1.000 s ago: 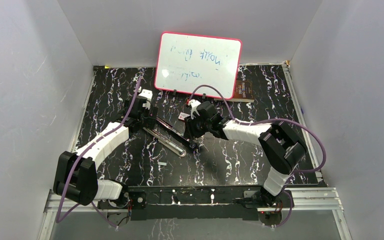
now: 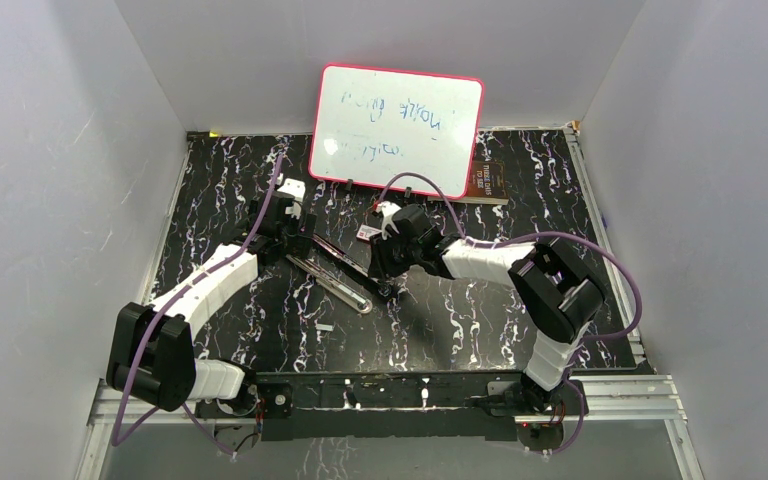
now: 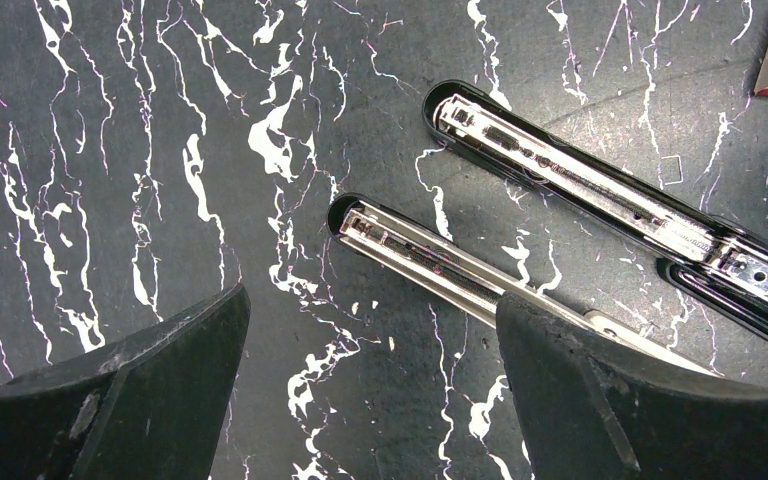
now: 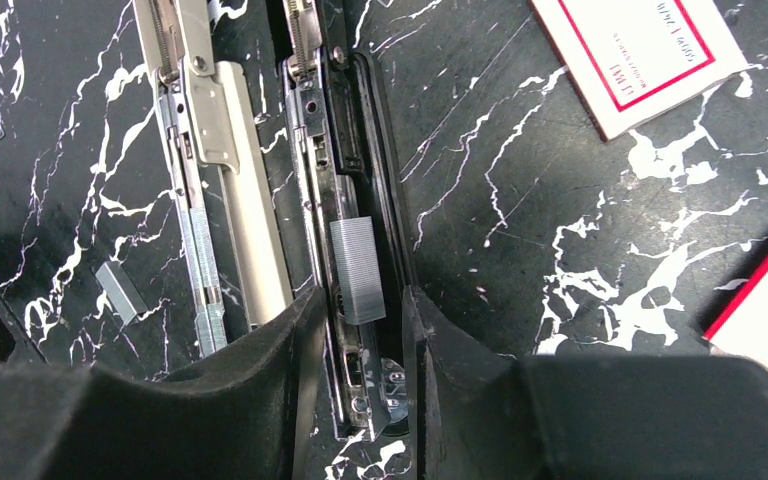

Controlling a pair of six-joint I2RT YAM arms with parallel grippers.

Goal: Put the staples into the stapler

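The opened black stapler [image 2: 345,260] lies diagonally between my arms. A silver staple strip [image 4: 358,270] rests at its channel, its lower end slightly askew; whether it is seated cannot be told. My right gripper stands part open above the channel, with gaps between the strip and both fingers. Beside it is an opened pale stapler [image 2: 332,285], also seen in the left wrist view, with a staple strip in its channel. Over the far end of the staplers, my left gripper is wide open and empty.
A short loose staple strip [image 4: 120,292] lies on the table left of the pale stapler. A white box with red print [image 4: 645,55] and another red-edged box [image 4: 765,310] are to the right. A whiteboard [image 2: 397,125] stands at the back, beside a book [image 2: 487,180].
The right arm's elbow has shifted slightly to the left, while its gripper stays over the black stapler. The left arm and the staplers have not visibly moved.
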